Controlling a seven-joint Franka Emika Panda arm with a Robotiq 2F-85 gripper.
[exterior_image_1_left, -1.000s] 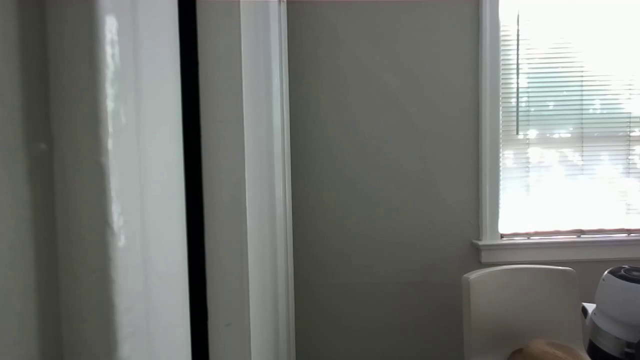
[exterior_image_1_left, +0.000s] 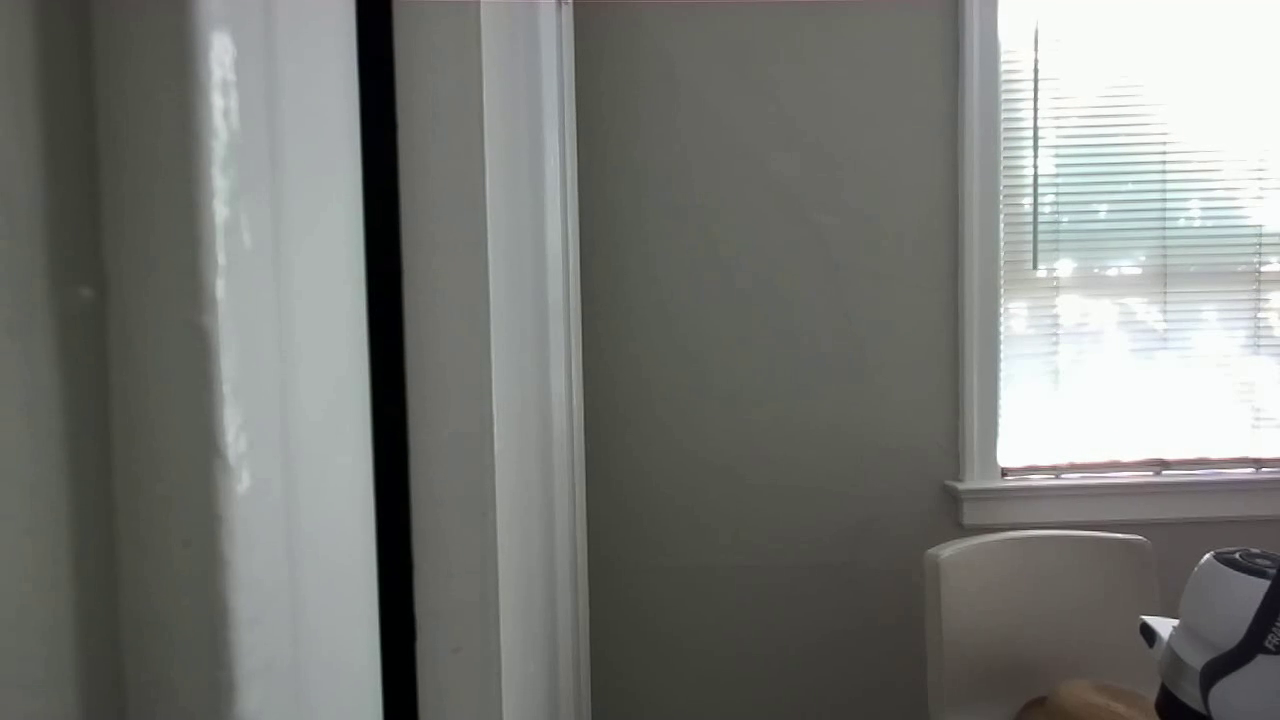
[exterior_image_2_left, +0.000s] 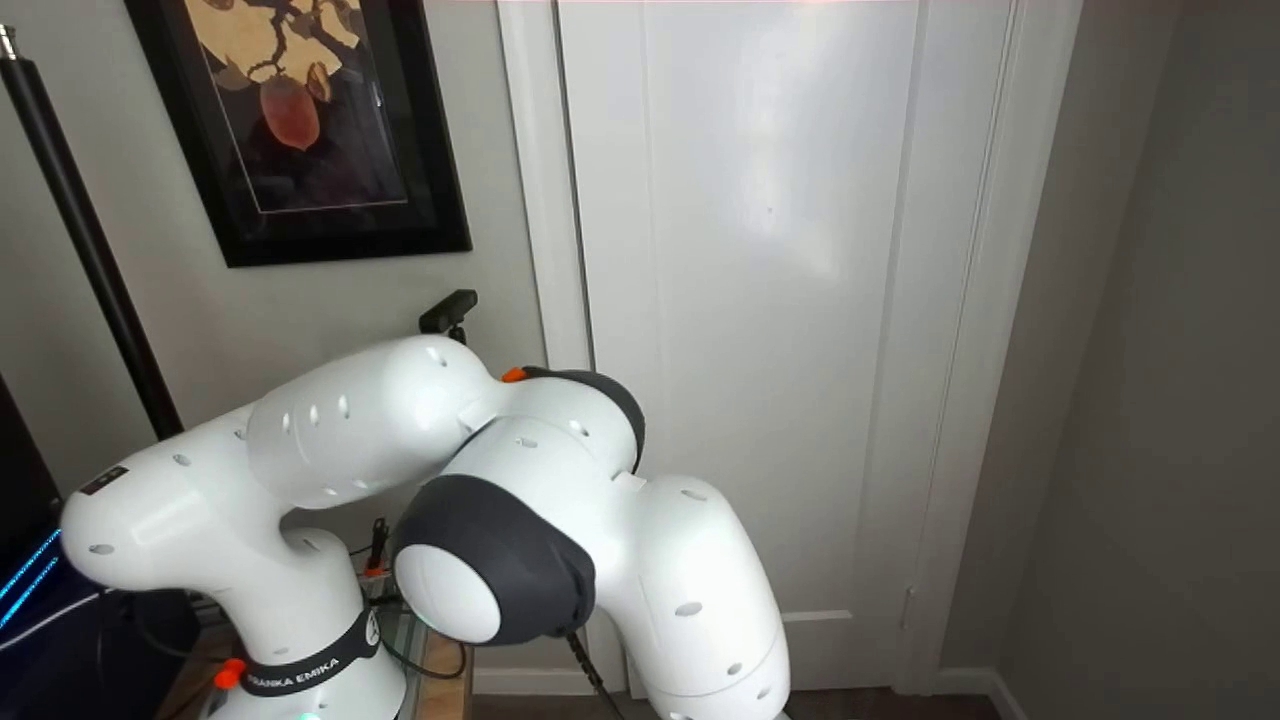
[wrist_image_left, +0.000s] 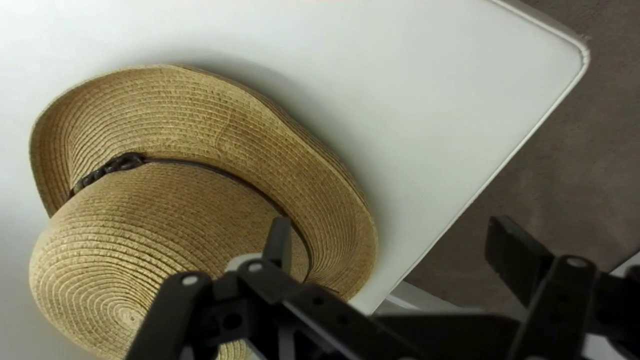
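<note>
A woven straw hat (wrist_image_left: 198, 120) with a thin dark braided band rests on a white surface, its rounded crown facing the lower left of the wrist view. My gripper is open, its two dark fingers spread wide. One finger overlaps the hat's crown and band in the picture; the other appears over the dark floor past the surface's edge. Between them lie part of the brim and the edge; whether the fingers touch the hat I cannot tell. Exterior view 1 shows just the hat's top (exterior_image_1_left: 1092, 700) beside the arm's white end.
The white surface (wrist_image_left: 468, 90) ends in a raised edge, with brown floor (wrist_image_left: 558, 174) beyond. A white chair back (exterior_image_1_left: 1044, 612) stands below the window (exterior_image_1_left: 1140, 240). A closed white door (exterior_image_2_left: 768, 300) is behind the arm (exterior_image_2_left: 360, 420).
In exterior view 1 the arm's end has shifted left and slightly lower, closer to the hat. The hat looks unmoved.
</note>
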